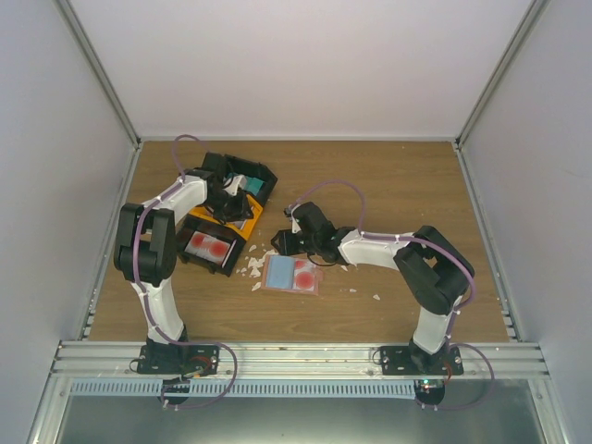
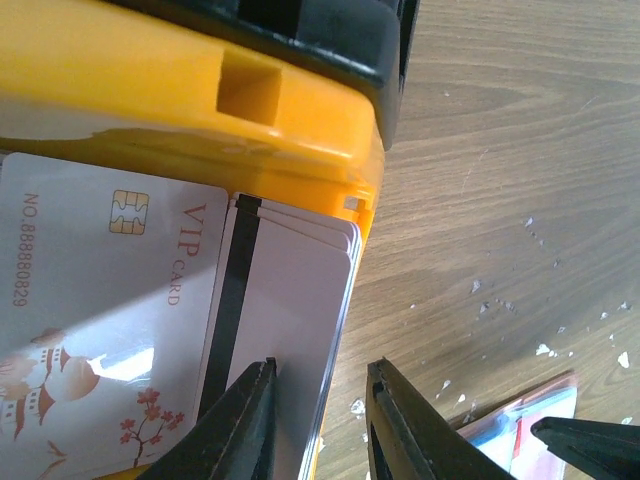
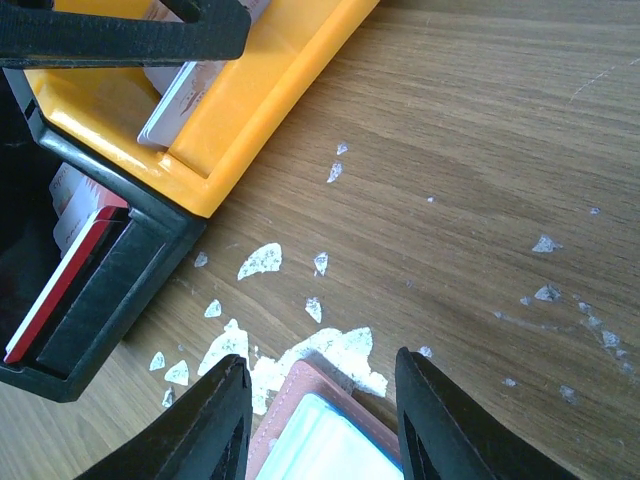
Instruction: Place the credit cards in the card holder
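White credit cards, one a VIP card (image 2: 110, 300) with a gold chip, lie in the yellow box (image 2: 180, 80). At its right side is a stack of cards (image 2: 285, 290), the top one with a black stripe. My left gripper is part open, one finger over the stack and the other beyond its edge, above the table. The card holder (image 1: 280, 271), pink-edged with a blue panel and a red-spotted panel, lies flat on the table. My part-open right gripper is over the holder's edge (image 3: 310, 382), with nothing gripped.
A black box (image 1: 208, 245) with red-spotted cards stands in front of the yellow one, and another black box (image 1: 266, 180) behind it. White flakes (image 3: 345, 350) dot the table near the holder. The table's right side is clear.
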